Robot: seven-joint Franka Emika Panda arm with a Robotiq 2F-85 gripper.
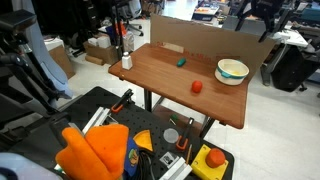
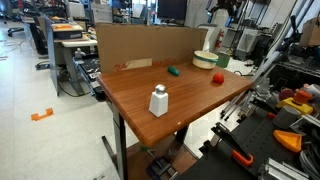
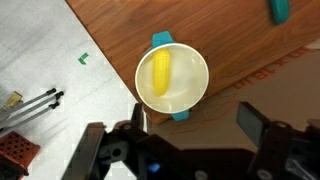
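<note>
A white bowl with teal handles [image 3: 187, 75] rests on the wooden table, close to the board at its back edge. Inside it lies a yellow object [image 3: 161, 72]. My gripper is open; its two dark fingers stand wide apart at the bottom of the wrist view with nothing held between them. Exterior view 1 has the gripper [image 1: 266, 22] high at the upper right, well above the bowl [image 1: 231, 71]. A red round object [image 1: 197, 86], a small green object [image 1: 181, 62] and a white bottle [image 1: 127, 61] stand or lie elsewhere on the table.
A tall brown board [image 2: 150, 47] runs along the table's back edge. Much of the tabletop [image 1: 160, 75] is bare. In front sits a dark cart with orange and yellow things [image 1: 95, 150].
</note>
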